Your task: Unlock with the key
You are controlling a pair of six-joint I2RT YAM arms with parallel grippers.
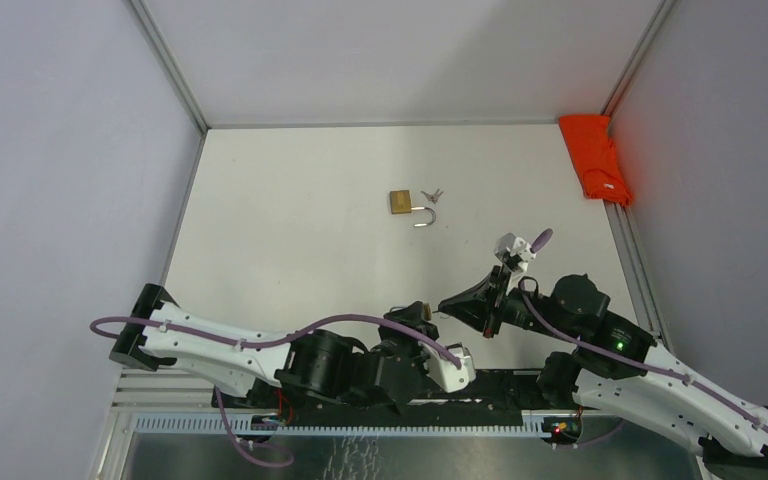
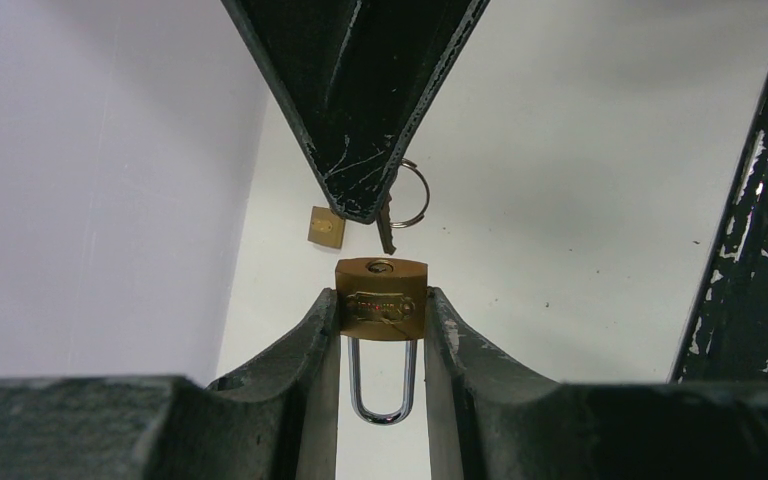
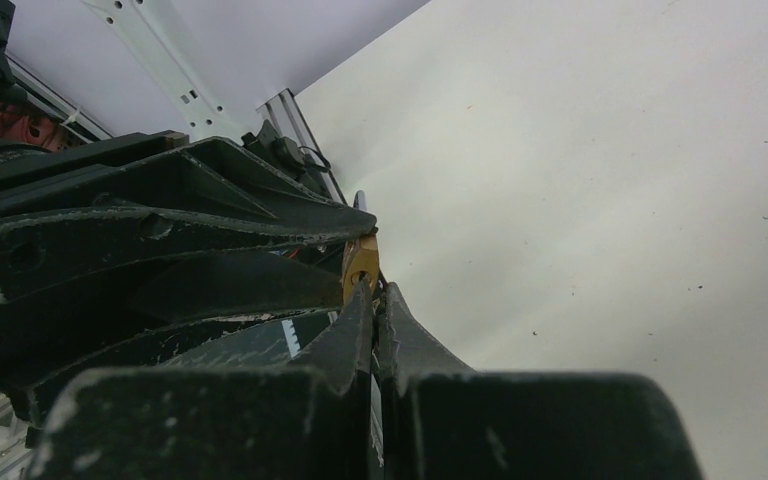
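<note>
A brass padlock (image 2: 380, 300), keyhole up and shackle down, is held in my left gripper (image 1: 423, 312). My right gripper (image 1: 444, 306) is shut on a key (image 2: 387, 225) with a ring, just above the padlock's keyhole in the left wrist view. In the right wrist view that padlock (image 3: 360, 260) sits just beyond the right fingertips, which largely hide the key. On the table a second padlock (image 1: 400, 202) with an open shackle lies beside small keys (image 1: 432, 195).
The white table (image 1: 290, 220) is mostly clear. A folded orange cloth (image 1: 595, 155) lies at the back right edge, and grey walls enclose the sides and back. Both arms meet near the front edge.
</note>
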